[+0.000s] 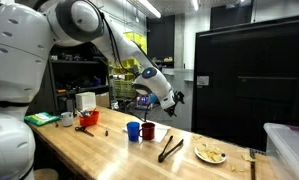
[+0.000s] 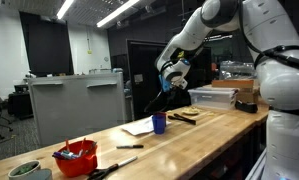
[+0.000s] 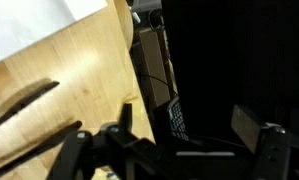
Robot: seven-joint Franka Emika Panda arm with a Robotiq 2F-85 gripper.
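My gripper [image 1: 176, 104] is held high above the far side of the table, tilted outward. In the wrist view its dark fingers stand wide apart at the lower edge, the fingers open and empty. Below, on the wooden table, are a blue cup [image 1: 133, 131] and a dark red mug [image 1: 148, 131] side by side. A pair of dark sticks or tongs [image 1: 171, 150] lies to their right; two dark lengths of it [image 3: 24, 104] show at the left of the wrist view. Further right is a white plate [image 1: 200, 158] with yellow pieces on it.
White paper [image 3: 39, 22] lies near the table's far edge, beyond which the wrist view looks down to the floor. A red basket [image 2: 75, 160] with items stands at the other end. A translucent bin [image 1: 287, 146] is at the right. The table's near middle is clear.
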